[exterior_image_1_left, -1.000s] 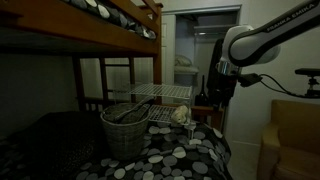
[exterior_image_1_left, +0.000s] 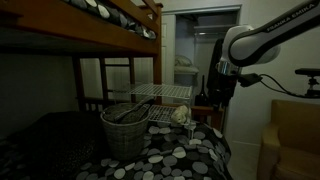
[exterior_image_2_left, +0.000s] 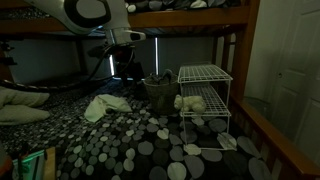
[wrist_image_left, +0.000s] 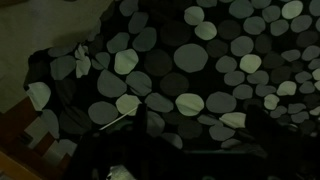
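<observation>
My gripper (exterior_image_1_left: 222, 92) hangs above the right end of the bed, pointing down. In the second exterior view the dark gripper (exterior_image_2_left: 122, 66) shows poorly against a dark background. Two dark fingers (wrist_image_left: 146, 128) stand apart at the bottom of the wrist view, with only spotted bedding visible between them. A woven basket (exterior_image_1_left: 124, 135) sits on the bed with dark items at its top. Beside it is a white two-level wire rack (exterior_image_2_left: 205, 73), with a pale plush-like thing (exterior_image_2_left: 189, 103) at its lower shelf. A crumpled white cloth (exterior_image_2_left: 107, 106) lies on the bed.
The upper bunk (exterior_image_1_left: 95, 30) overhangs the bed, and a wooden rail (exterior_image_2_left: 265, 130) runs along one side. A tan armchair (exterior_image_1_left: 291, 140) stands at the right. The spotted bedding (exterior_image_2_left: 120, 150) in front of the basket is largely clear.
</observation>
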